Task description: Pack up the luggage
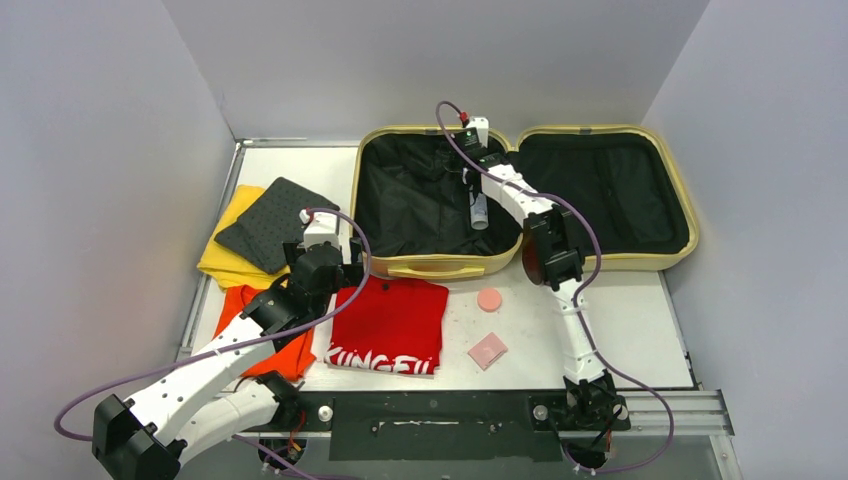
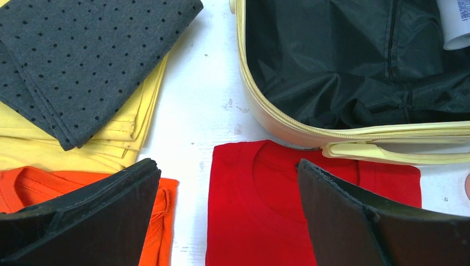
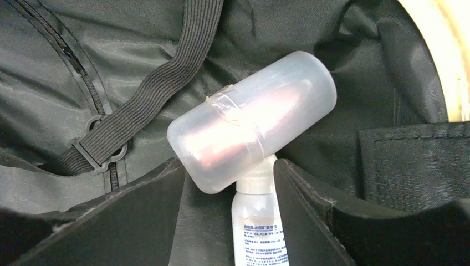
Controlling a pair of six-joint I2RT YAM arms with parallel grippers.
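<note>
Inside the left half of the yellow-rimmed suitcase (image 1: 427, 267) lies a white bottle (image 3: 258, 224) with printed text. A translucent cylinder (image 3: 252, 122) rests at an angle by its cap. My right gripper is over the suitcase, its fingers part open on either side of the bottle's cap and the cylinder's lower end; no grip on either shows. Over the gap between clothes and suitcase, my left gripper stands open and empty. Below it lie a red folded shirt (image 1: 388, 325) and an orange garment (image 2: 166, 199).
A dark dotted cloth (image 1: 283, 223) sits on a yellow garment (image 1: 222, 262) at the left. A round pink item (image 1: 489, 299) and a pink square packet (image 1: 488, 351) lie in front of the suitcase. Its right half (image 1: 607, 195) looks empty.
</note>
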